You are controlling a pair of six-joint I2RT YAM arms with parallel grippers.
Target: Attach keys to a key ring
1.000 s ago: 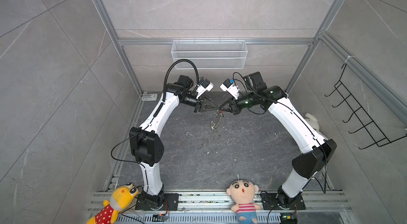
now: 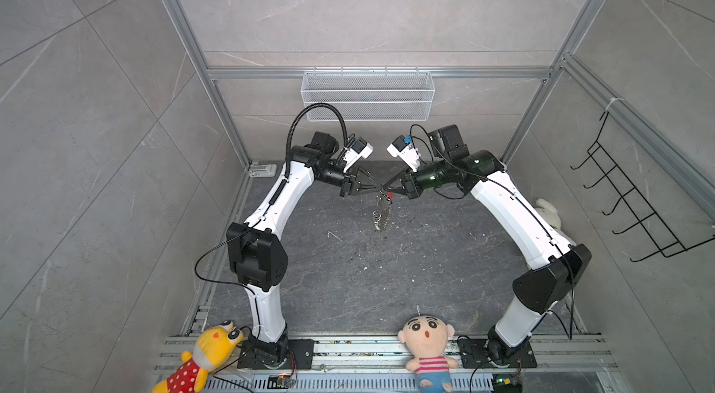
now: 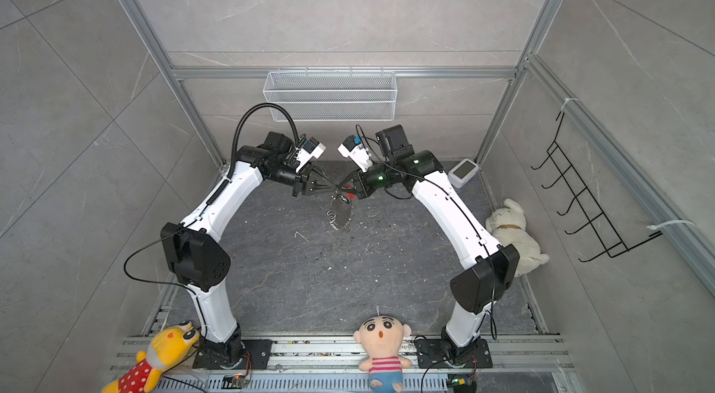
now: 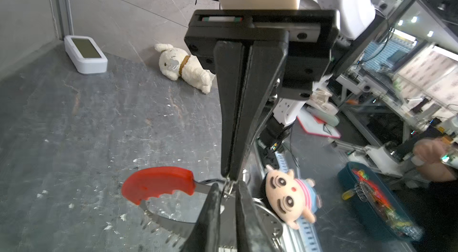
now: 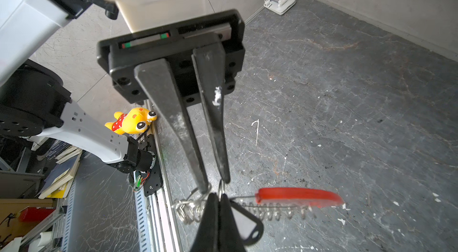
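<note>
A key ring cluster [image 2: 382, 210] hangs in the air between the grippers over the table's middle, with a metal piece bearing a red handle [image 4: 159, 180] [image 5: 295, 196]. In the right wrist view my right gripper is shut at a small metal ring at the top of the cluster. My left gripper has its fingertips slightly apart at that same ring, facing the right one. Whether the left fingertips touch the ring I cannot tell.
Below is the grey table [image 2: 327, 281], mostly clear. A white dog plush [image 3: 521, 244] and a white device [image 3: 461, 173] sit at the right; two dolls lie at the front edge. A wire rack hangs on the right wall.
The hanging cluster has swung and turned slightly beneath the grippers. Both arms stand almost exactly where they were.
</note>
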